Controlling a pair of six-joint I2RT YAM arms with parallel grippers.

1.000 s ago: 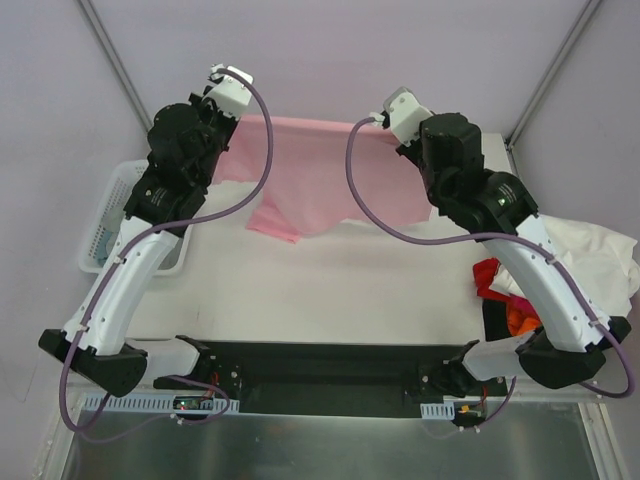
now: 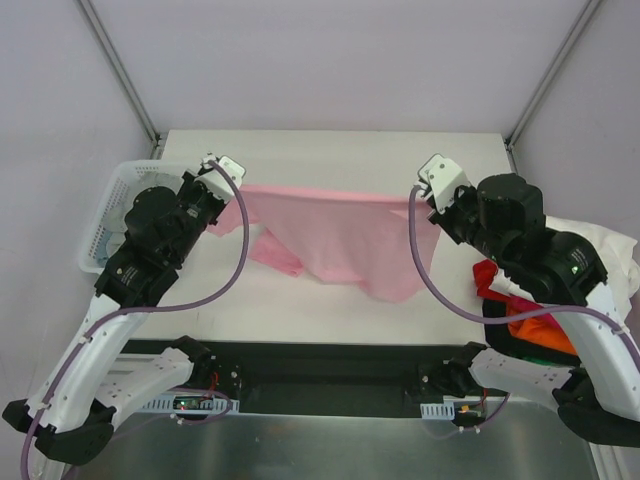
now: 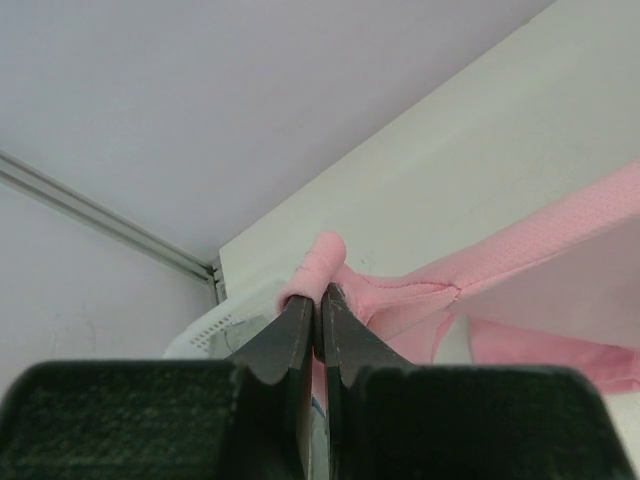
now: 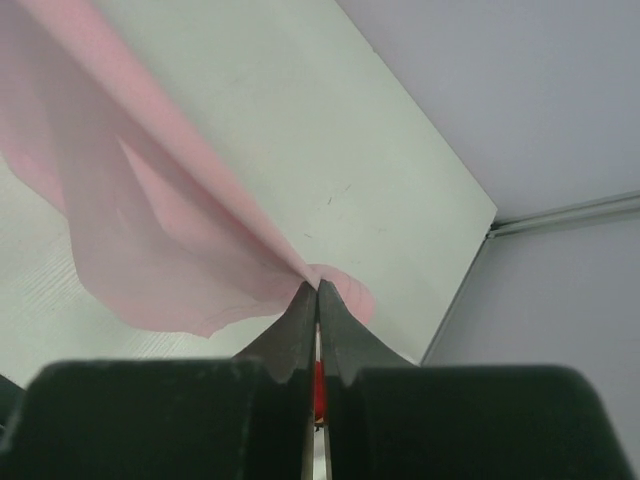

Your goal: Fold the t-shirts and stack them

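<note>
A pink t-shirt (image 2: 345, 235) is stretched between my two grippers, its upper edge nearly straight and its lower part hanging toward the white table. In the left wrist view my left gripper is shut on a bunched corner of the pink cloth (image 3: 325, 262). My right gripper is likewise shut, pinching the other end of that edge, with a small flap of cloth (image 4: 345, 290) showing beyond its fingertips. A sleeve (image 2: 276, 253) hangs at the lower left of the shirt. In the top view, the arms hide both fingertips.
On the left stands a white basket (image 2: 112, 215) with pale cloth inside, partly behind my left arm. A pile of white cloth (image 2: 600, 250) and orange cloth (image 2: 540, 333) lies on the right. The front strip of the table (image 2: 320, 320) is bare.
Both grippers have moved toward the front of the table with the shirt stretched between them. They have spread farther apart, and the shirt's hanging lower edge has come forward.
</note>
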